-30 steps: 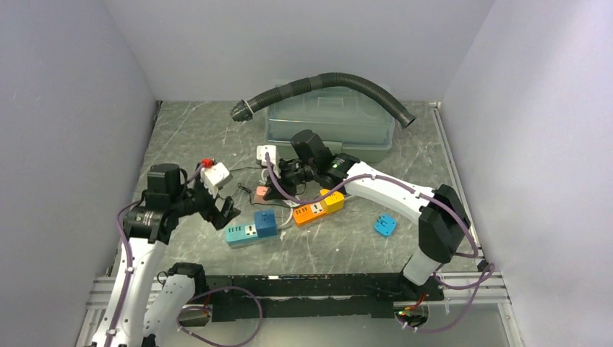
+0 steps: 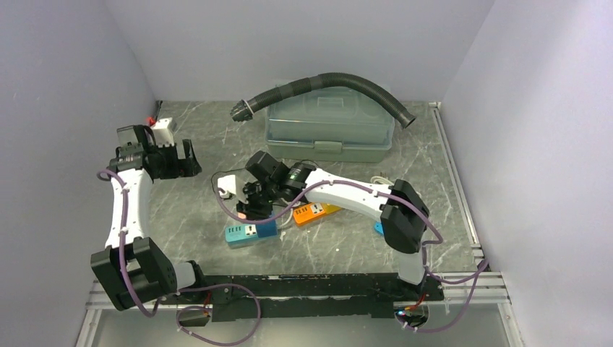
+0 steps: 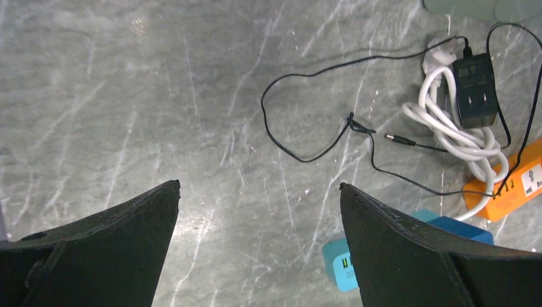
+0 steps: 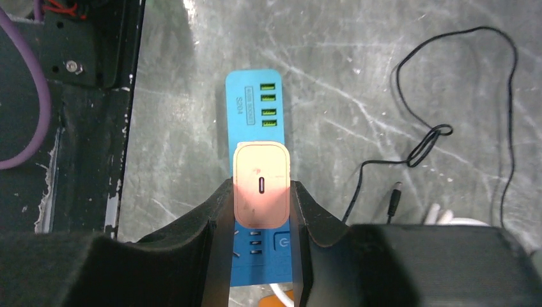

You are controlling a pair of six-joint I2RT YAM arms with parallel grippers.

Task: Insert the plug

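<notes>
A pink plug (image 4: 261, 185) is held between the fingers of my right gripper, which is shut on it. In the right wrist view it hangs over the teal power strip (image 4: 254, 102) and covers the strip's middle. Whether it touches the strip cannot be told. One end of the strip carries a blue block (image 4: 261, 272). From above, the right gripper (image 2: 253, 208) hides most of the pink plug, close over the teal strip (image 2: 240, 234). Well to the left and farther back, my left gripper (image 2: 189, 159) stands open, with only bare table between its fingers in its own view.
An orange strip (image 2: 309, 213) lies right of the teal one. White cord (image 3: 441, 121), a black adapter (image 3: 475, 89) and thin black cable (image 3: 281, 144) spread behind. A green case (image 2: 329, 130) stands at the back. The left of the table is free.
My right gripper has moved left and toward the front with the pink plug, coming over the teal strip. The left arm has drawn back from the strip toward the rear left.
</notes>
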